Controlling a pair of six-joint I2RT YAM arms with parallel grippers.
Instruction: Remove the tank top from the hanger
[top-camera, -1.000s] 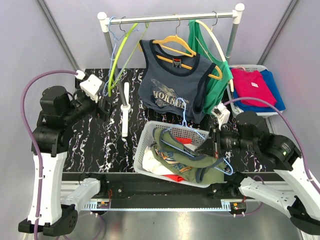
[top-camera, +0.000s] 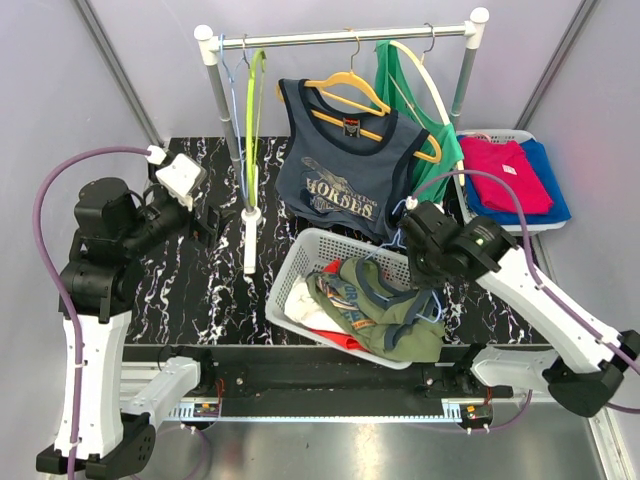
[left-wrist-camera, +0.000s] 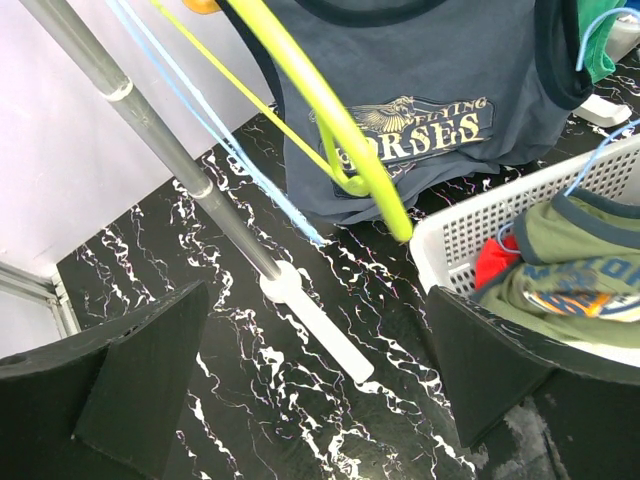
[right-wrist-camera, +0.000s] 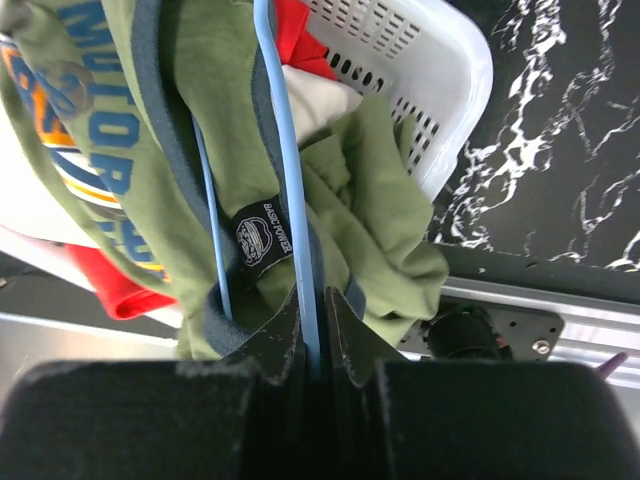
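An olive green tank top with dark trim (top-camera: 360, 315) is heaped in the white basket (top-camera: 290, 277), part of it draping over the front right rim. My right gripper, above the basket's right side, is shut on a blue hanger (right-wrist-camera: 284, 130). The hanger's bar runs over the shirt near its label, and another stretch of blue passes by the neckline, so part of it still lies among the cloth. The hanger's far end is hidden. To the left of the rack, my left gripper stands open and empty, above the dark marbled table.
On the rack rail (top-camera: 330, 38) hang a navy tank top (top-camera: 335, 180) on a yellow hanger, a green top (top-camera: 392, 95), and empty green and blue hangers (top-camera: 253, 125) close to my left gripper. A basket of folded red and blue clothes (top-camera: 510, 175) stands back right.
My right gripper has moved left and toward the rack, lower over the basket, and the olive shirt has sunk flatter. The empty hangers have swung. The left arm stays nearly still.
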